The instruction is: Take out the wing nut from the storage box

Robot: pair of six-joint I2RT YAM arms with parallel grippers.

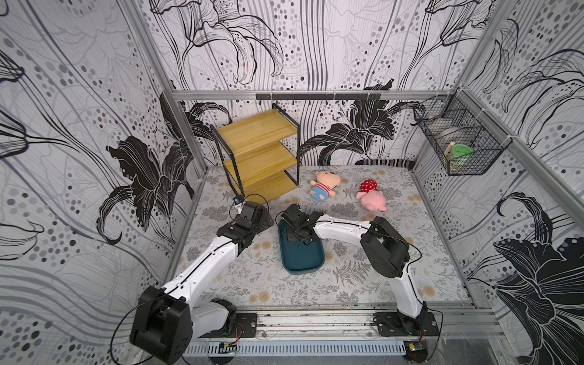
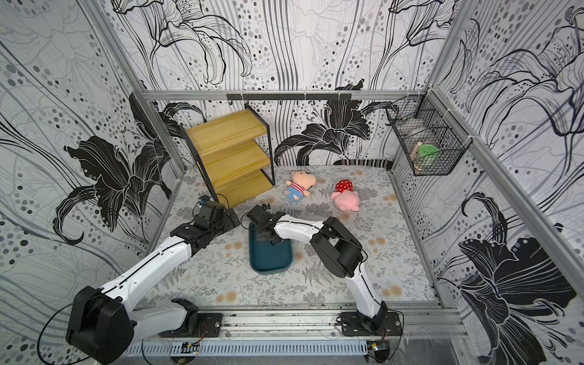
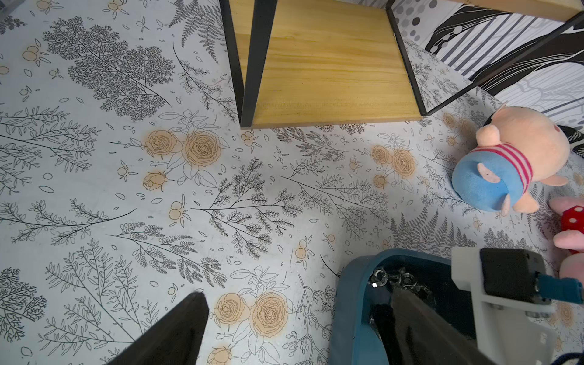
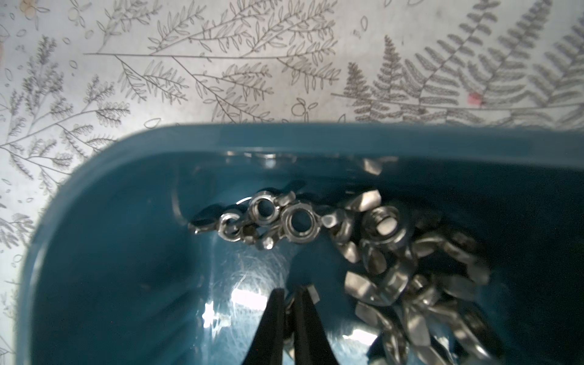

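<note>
A teal storage box [image 1: 302, 264] sits at the table's middle with my right gripper down inside it. Its fingertips look close together around a metal nut seen behind them; whether they grip it is unclear. Several shiny wing nuts [image 4: 389, 286] and nuts [image 4: 300, 222] lie clustered in the box in the right wrist view. My left gripper hangs over the table left of the box, its fingers apart with bare table between them.
A wooden three-tier shelf [image 1: 255, 130] stands at the back left. Two plush toys, a blue-shorted doll [image 1: 322, 185] and a pink one [image 1: 371, 200], lie behind the box. A wire basket [image 1: 462, 130] hangs on the right wall.
</note>
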